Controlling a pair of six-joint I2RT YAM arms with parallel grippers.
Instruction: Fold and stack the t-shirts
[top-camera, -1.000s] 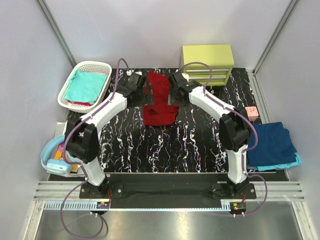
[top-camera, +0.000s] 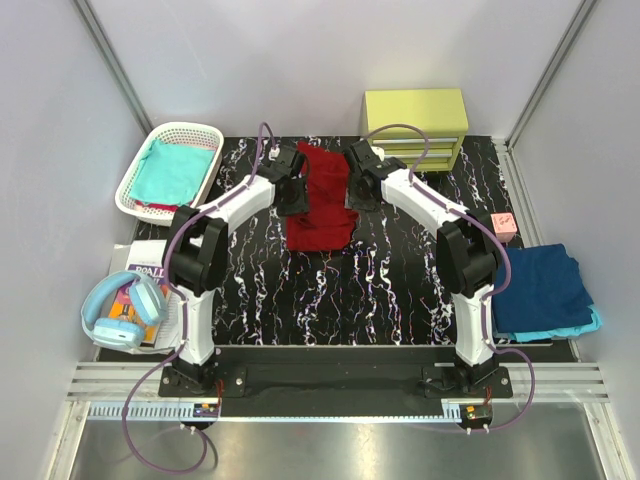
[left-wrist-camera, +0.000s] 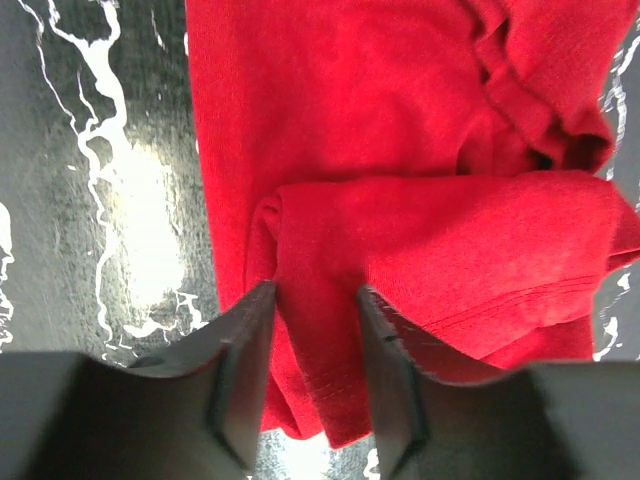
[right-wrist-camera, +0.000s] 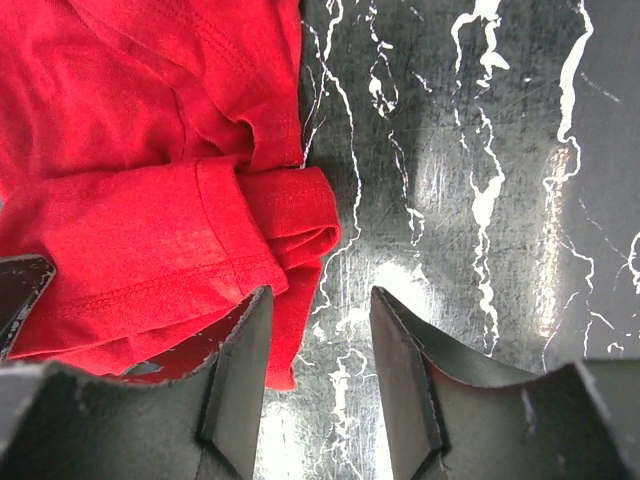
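A red t-shirt (top-camera: 322, 205) lies partly folded on the dark table, its near part turned over in a loose flap. In the left wrist view, creased red cloth (left-wrist-camera: 440, 240) runs behind my left gripper, whose fingers stand apart with the flap's left edge between them in view; whether they touch it I cannot tell. My right gripper is also open, its left fingertip (right-wrist-camera: 258, 310) over the shirt's right edge and its right one over bare table. A dark piece of the other gripper shows at the left of the right wrist view.
A white basket (top-camera: 127, 190) with turquoise cloth (top-camera: 172, 172) stands at back left, above headphones (top-camera: 98, 300) on books. Dark blue folded cloth (top-camera: 542, 290) lies at right. A yellow drawer box (top-camera: 415, 110) and a pink box (top-camera: 504, 227) stand beyond. The near table is clear.
My left gripper has moved right, over the shirt's left side. The right gripper has shifted slightly right. The gaps between both grippers' fingers look narrower. The shirt lies about as before.
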